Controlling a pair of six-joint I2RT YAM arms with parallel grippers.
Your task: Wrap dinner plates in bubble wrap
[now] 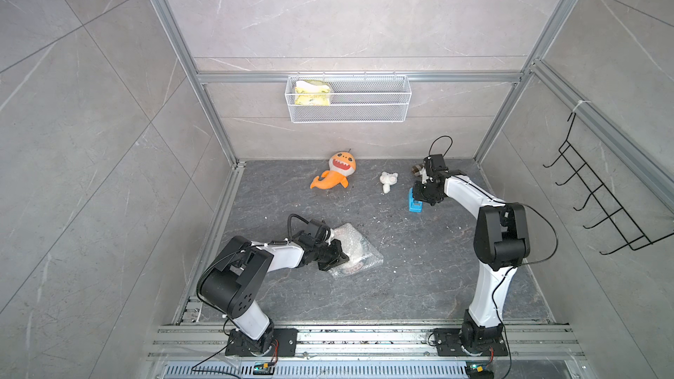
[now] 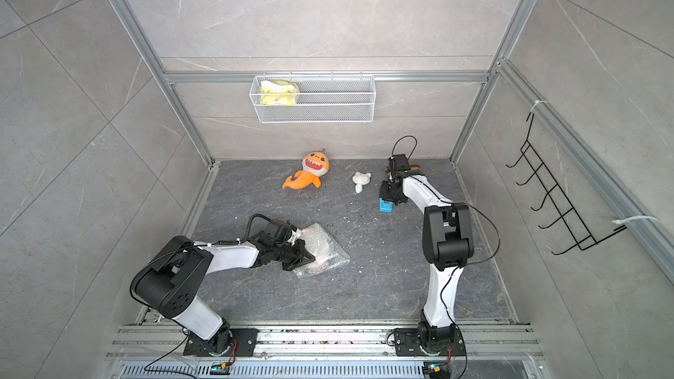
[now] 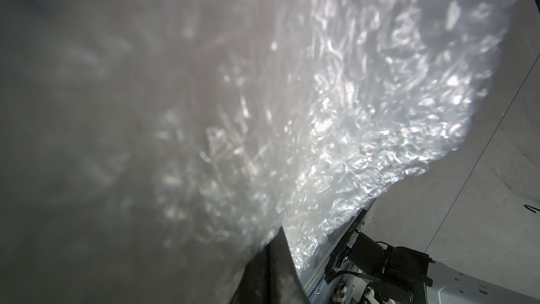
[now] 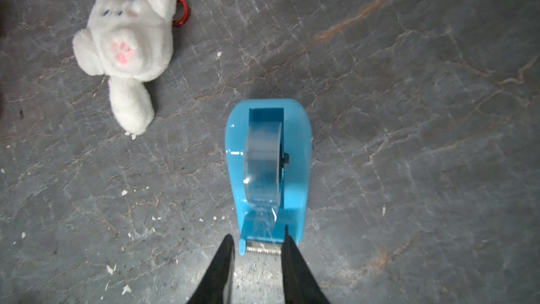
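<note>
A crumpled bubble-wrap bundle lies on the front left of the dark tabletop, its contents hard to make out. My left gripper rests low on it, shut; in the left wrist view the wrap fills most of the picture around the fingertips. My right gripper is open above the cutter end of a blue tape dispenser with a clear roll, at the back right. Whether the fingers touch the tape cannot be told.
An orange shark toy and a white plush lie at the back. A wire basket holding yellow material hangs on the back wall; a black hook rack hangs right. The right-middle tabletop is clear.
</note>
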